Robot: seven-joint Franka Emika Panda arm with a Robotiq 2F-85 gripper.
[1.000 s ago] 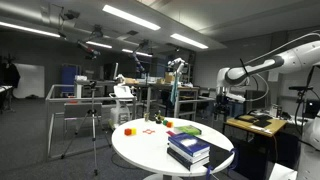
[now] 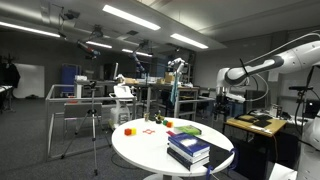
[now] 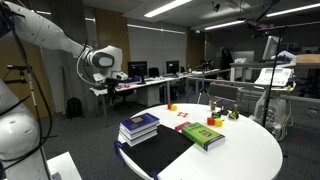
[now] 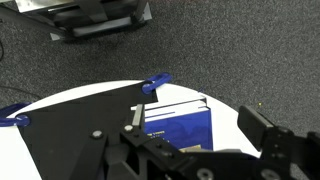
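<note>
My gripper (image 2: 237, 96) hangs in the air at the right of exterior view 1, above and apart from the round white table (image 2: 150, 155). In the wrist view its two dark fingers stand wide apart, so the gripper is open and holds nothing. A stack of blue and white books (image 3: 139, 128) rests near the table edge closest to the arm. Seen from above, a blue book cover (image 4: 185, 130) shows between the fingers, well below them. A thick green book (image 3: 203, 136) lies flat beside the stack.
A black sheet (image 3: 165, 153) covers part of the tabletop by the stack, with blue clips at the edge. Small red and yellow blocks (image 3: 217, 122) sit farther across. A tripod (image 2: 94, 125) stands beside the table. Much of the white top is bare.
</note>
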